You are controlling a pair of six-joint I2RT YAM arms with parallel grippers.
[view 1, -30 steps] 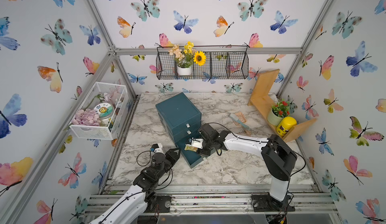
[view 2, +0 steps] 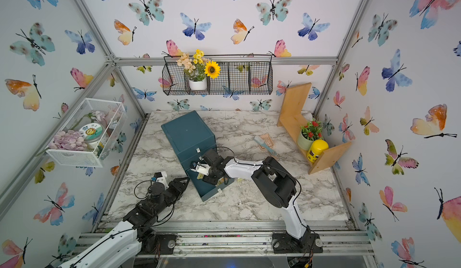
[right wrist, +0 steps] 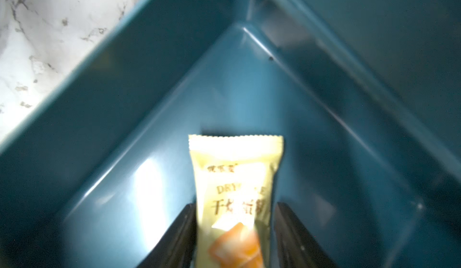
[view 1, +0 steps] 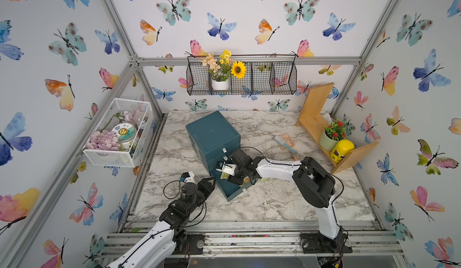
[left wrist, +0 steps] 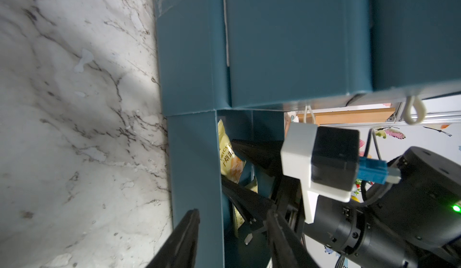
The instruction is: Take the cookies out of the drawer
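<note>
The dark teal drawer (view 1: 229,193) stands pulled out from its cabinet (view 2: 188,134). Inside it, a yellow cookie packet (right wrist: 235,171) lies in the right wrist view, with printed letters and an orange picture. My right gripper reaches into the drawer, its fingers apart on either side of the packet; contact cannot be told. In the left wrist view the same packet (left wrist: 225,155) shows by the right fingers (left wrist: 259,152), and a second yellow packet (left wrist: 238,220) lies partly hidden below them. My left gripper is open and empty, outside the drawer's left wall.
A blue-handled tool (view 1: 286,144) lies on the marble table right of the cabinet. Further right stands a wooden shelf (view 1: 312,111) with a potted plant (view 1: 332,135) and a yellow container (view 1: 342,150). A white basket (view 1: 112,159) hangs at the left. The right tabletop is mostly clear.
The right gripper has moved left and deeper over the drawer. The left arm has stayed in place.
</note>
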